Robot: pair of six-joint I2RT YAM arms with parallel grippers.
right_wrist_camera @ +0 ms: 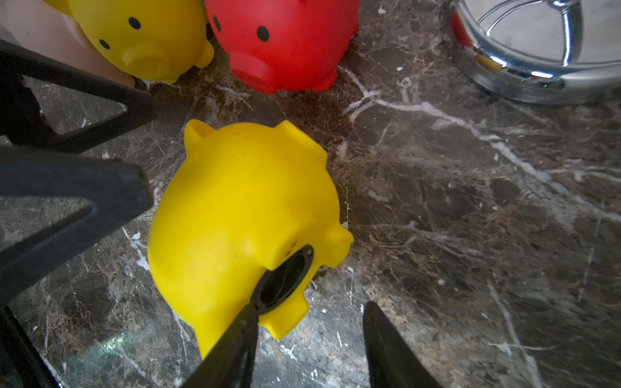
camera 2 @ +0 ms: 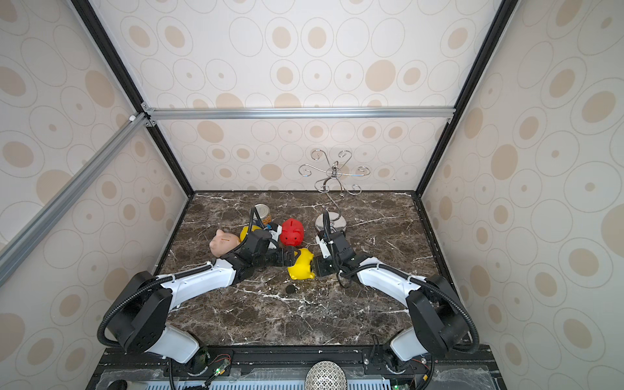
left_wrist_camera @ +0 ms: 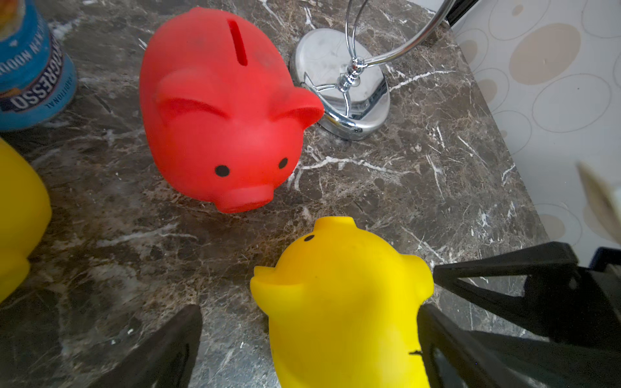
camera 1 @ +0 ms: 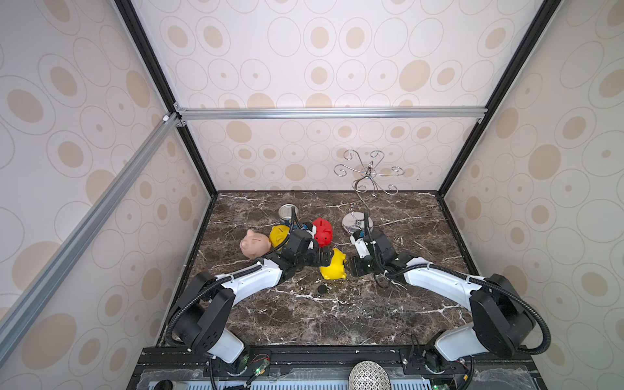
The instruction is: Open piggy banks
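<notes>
A yellow piggy bank [camera 1: 332,265] is tipped on the marble table between my grippers. In the right wrist view a dark oval plug [right_wrist_camera: 281,280] shows on it, toward my open right gripper, whose fingers are empty. My left gripper stands open around the bank's body in the left wrist view, with the body between the fingers; contact is unclear. A red piggy bank [left_wrist_camera: 220,116] stands behind. A second yellow bank [right_wrist_camera: 148,45] and a pink bank [camera 1: 254,243] are at the left.
A blue can [left_wrist_camera: 32,77] stands at the back left. A chrome stand [left_wrist_camera: 339,103] with tall curled wire is at the back right. The front of the table [camera 1: 377,312] is mostly clear.
</notes>
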